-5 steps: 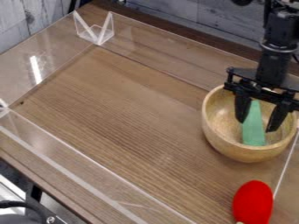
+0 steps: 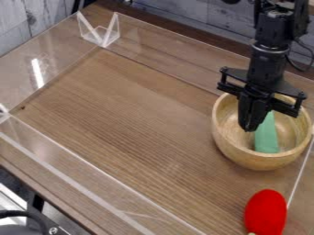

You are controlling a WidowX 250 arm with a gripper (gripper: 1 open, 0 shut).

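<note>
My gripper (image 2: 254,115) is low inside a tan bowl (image 2: 247,162) on the right of the wooden table. A green elongated object (image 2: 267,141) lies in the bowl, just right of and below the fingertips. Whether the fingers hold anything is hidden by the dark gripper body and cannot be made out. A red oval object (image 2: 266,212) lies outside the bowl at the bottom right.
The wooden table (image 2: 110,119) is clear across its middle and left. A white wire-like holder (image 2: 95,29) stands at the back left. A wall runs along the top right, behind the arm.
The gripper has moved left within the bowl since about a second ago. The green object now shows to the right of the fingertips rather than between them.
</note>
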